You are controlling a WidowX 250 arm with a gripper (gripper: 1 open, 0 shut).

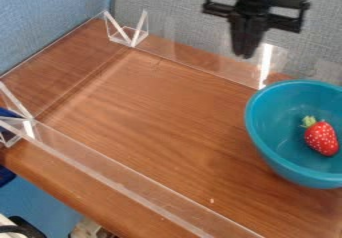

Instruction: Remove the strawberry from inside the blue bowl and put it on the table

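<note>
The red strawberry (319,136) with its green top lies inside the blue bowl (267,147), at the right side of the table. My black gripper (246,52) hangs high at the top of the view, up and to the left of the bowl, well apart from the strawberry. Its fingers point down and look blurred, and they show as one dark shape, so I cannot tell whether they are open or shut. No object shows at their tips.
Bare wooden table (147,122) stretches left of the bowl. A low clear barrier (120,187) runs along the front edge, and another clear barrier (201,57) along the back. Clear triangular braces (127,29) stand at the corners.
</note>
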